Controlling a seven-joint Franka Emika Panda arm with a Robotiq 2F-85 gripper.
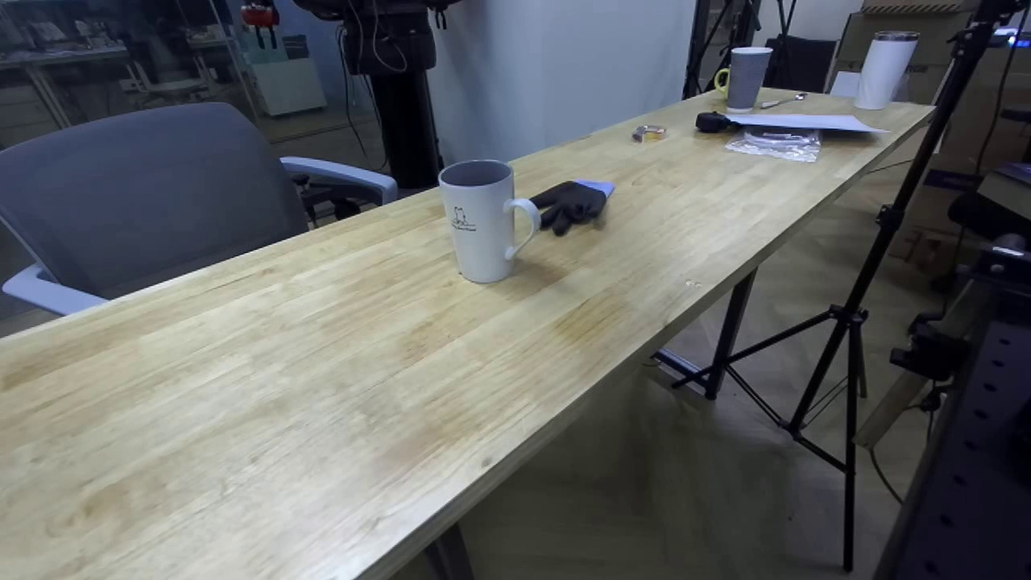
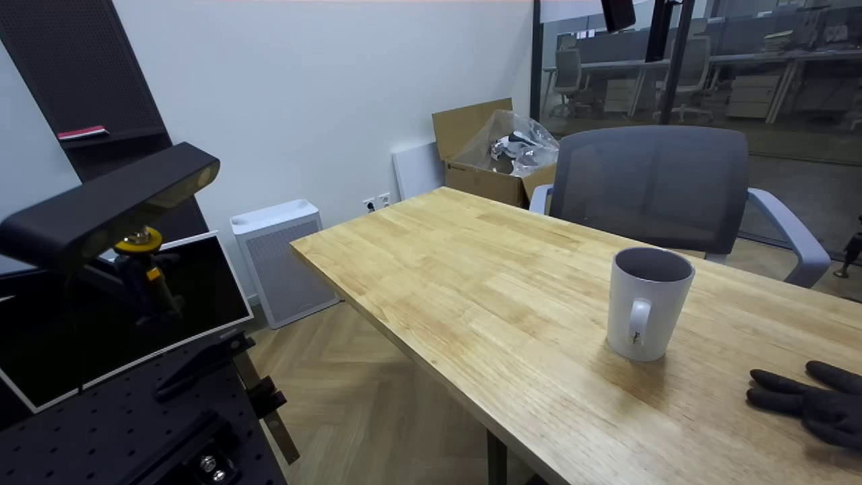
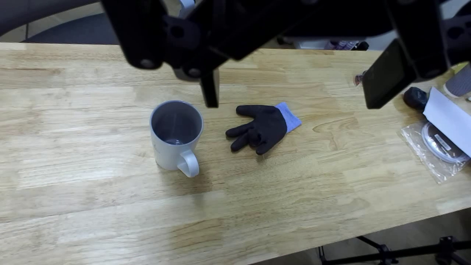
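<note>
A white mug with a grey inside and a small drawing on its wall stands upright on the wooden table. In the wrist view the mug is left of centre, its handle pointing toward the lower right. Beside it lies a black glove with a blue cuff, flat and apart from the mug. My gripper hangs above the table with its two fingers wide apart, open and empty. Its left finger appears between mug and glove in that view. Neither exterior view clearly shows the fingers.
At the table's far end are a grey cup, a white tumbler, a paper sheet and a clear plastic bag. A grey chair stands against one long side. The table left of the mug is bare.
</note>
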